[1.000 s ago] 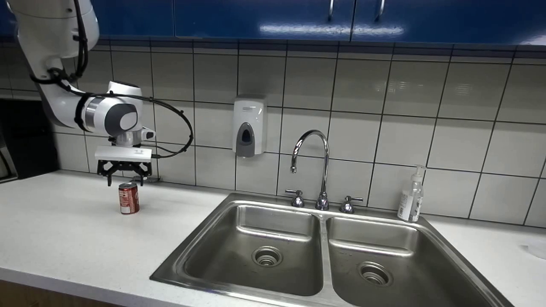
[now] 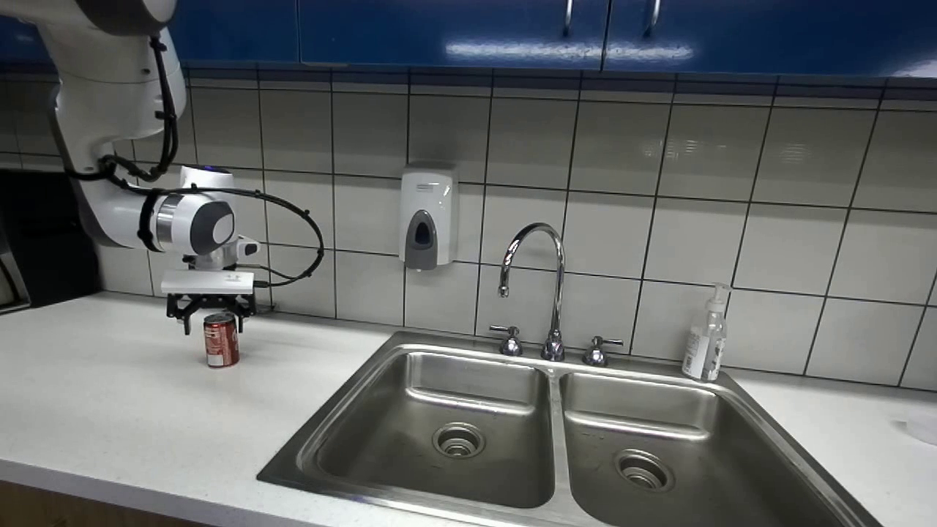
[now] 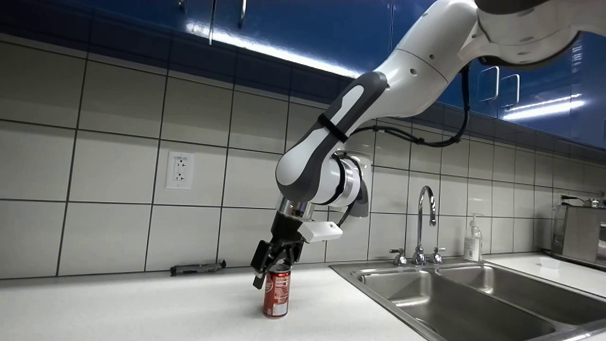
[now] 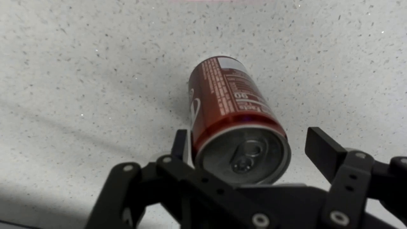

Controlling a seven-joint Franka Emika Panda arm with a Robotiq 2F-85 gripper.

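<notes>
A red soda can (image 2: 221, 341) stands upright on the white counter, left of the sink. In the wrist view the can (image 4: 232, 95) shows its printed side and its lid with the pull tab. My gripper (image 2: 214, 329) is open at the can's upper part. One finger (image 4: 180, 145) is close by the can's left side; the other finger (image 4: 324, 150) stands apart on the right with a clear gap. From the second exterior view, the gripper (image 3: 275, 273) is at the height of the rim of the can (image 3: 277, 294).
The double steel sink (image 2: 351, 395) with its faucet (image 2: 558, 290) lies to the right. A soap bottle (image 2: 705, 341) stands at its back corner. A dark, narrow object (image 3: 197, 267) rests against the tiled wall. The counter (image 2: 105, 395) left of the can is clear.
The arm has come down, bringing my open gripper from above the can to around its top. The can has not moved.
</notes>
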